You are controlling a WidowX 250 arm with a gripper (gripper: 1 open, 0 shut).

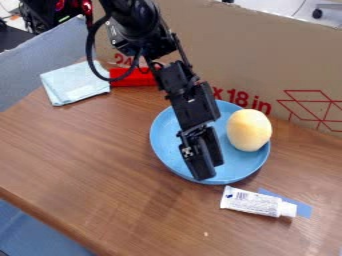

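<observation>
My black gripper (201,150) reaches down over a blue plate (170,130), its tip low at the plate's front edge, left of a pale yellow rounded object (249,129) that sits on the plate. Whether the fingers are open or shut, or have anything between them, I cannot tell. A white tube (258,202) lies on the wooden table in front of the plate, at the right.
A folded pale cloth (74,83) and a red object (131,78) lie at the back left. A cardboard box wall (267,60) stands behind the plate. The table's left and front (107,180) are clear.
</observation>
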